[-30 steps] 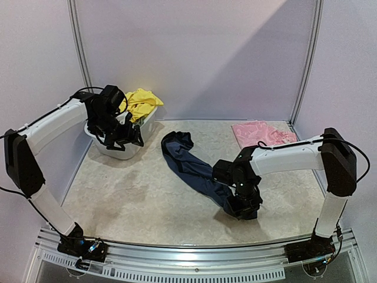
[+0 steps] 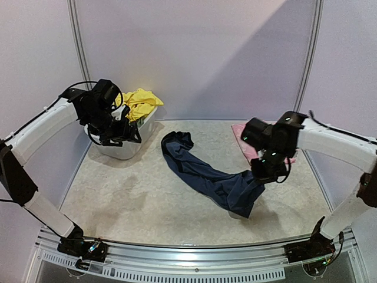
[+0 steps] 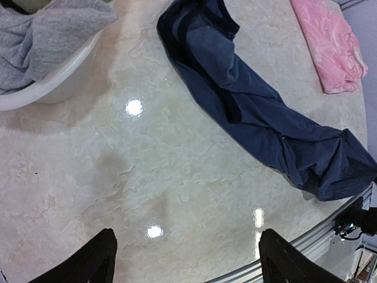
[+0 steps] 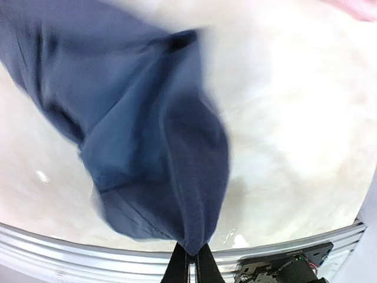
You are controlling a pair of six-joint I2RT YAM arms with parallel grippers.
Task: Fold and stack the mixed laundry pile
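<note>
A long navy garment point(image 2: 203, 175) stretches in a bunched diagonal band across the table, its far end curled. My right gripper is shut on the near right end of that cloth, which is drawn up to the fingertips in the right wrist view. From the top, the right gripper point(image 2: 268, 177) is blurred above the table. My left gripper stands open with nothing between its fingers, near the basket at the left. A flat pink cloth point(image 3: 331, 50) lies at the back right, partly hidden by the right arm in the top view.
At the back left stands a white basket point(image 2: 121, 152), with yellow cloth point(image 2: 141, 104) heaped over its rim and grey cloth point(image 3: 59, 35) showing from the left wrist. Bare table point(image 2: 112, 203) spreads across the front left. A metal rail point(image 2: 188, 252) borders the front.
My right gripper has shut on the navy garment's near end and moved up, back and right, pulling that end with it. The left arm has shifted slightly, still open.
</note>
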